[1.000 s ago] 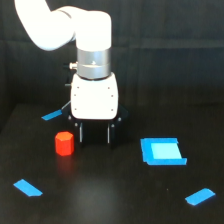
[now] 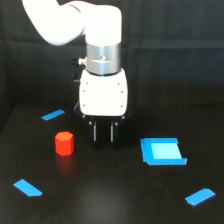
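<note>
A red block (image 2: 64, 143) with an angular outline stands on the dark table at the left. To its right, my gripper (image 2: 104, 134) points down from the white arm, apart from the block. Its two dark fingers (image 2: 114, 131) are spread, and nothing shows between them. Blue tape frames a pale square (image 2: 164, 151) on the table, to the right of the gripper. How high the fingertips are above the table is hard to judge against the dark background.
Blue tape strips lie at the front left (image 2: 28, 188), front right (image 2: 200, 197) and back left (image 2: 53, 115). The front middle of the black table (image 2: 110, 190) is clear. Behind it hangs a dark backdrop.
My gripper has shifted a little to the right, away from the red block, and sits slightly higher in the view. The red block and the taped square have not moved.
</note>
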